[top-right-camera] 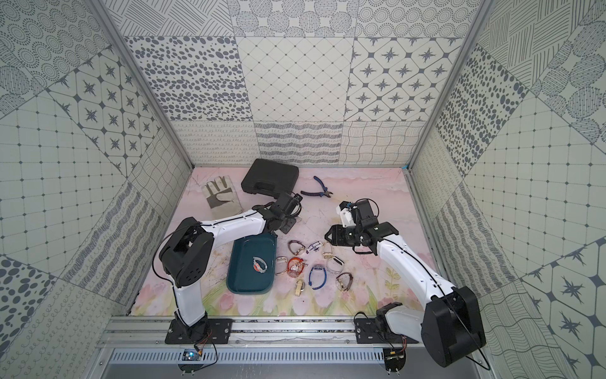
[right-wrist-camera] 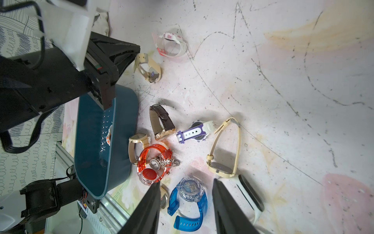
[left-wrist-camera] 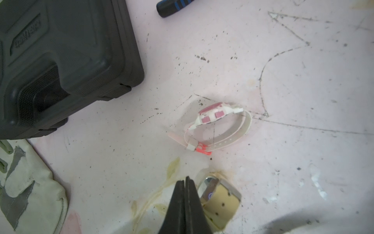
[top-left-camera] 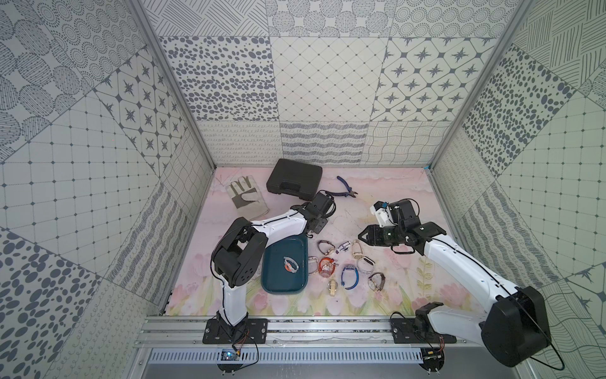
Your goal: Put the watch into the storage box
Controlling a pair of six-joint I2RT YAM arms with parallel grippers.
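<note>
The teal storage box point(top-left-camera: 276, 283) stands at the table's left front, with a white and orange watch point(top-left-camera: 290, 264) inside. My left gripper is shut, nothing showing between its fingers. Just right of its tips in the left wrist view lies a yellow-strapped watch point(left-wrist-camera: 223, 204); a white and pink watch point(left-wrist-camera: 218, 115) rests farther off. My right gripper is open and empty, over the watches; a blue watch point(right-wrist-camera: 190, 206) appears between its fingers in the right wrist view. Nearby are a red watch point(right-wrist-camera: 150, 173), a brown-strapped watch point(right-wrist-camera: 161, 120), and a purple-strapped watch point(right-wrist-camera: 191, 133).
A black case point(top-left-camera: 294, 177), a grey-white glove point(top-left-camera: 246, 197) and blue-handled pliers point(top-left-camera: 341, 187) lie toward the back. Several more watches are crowded right of the box, including a beige one point(right-wrist-camera: 236, 146). The table's right rear is clear.
</note>
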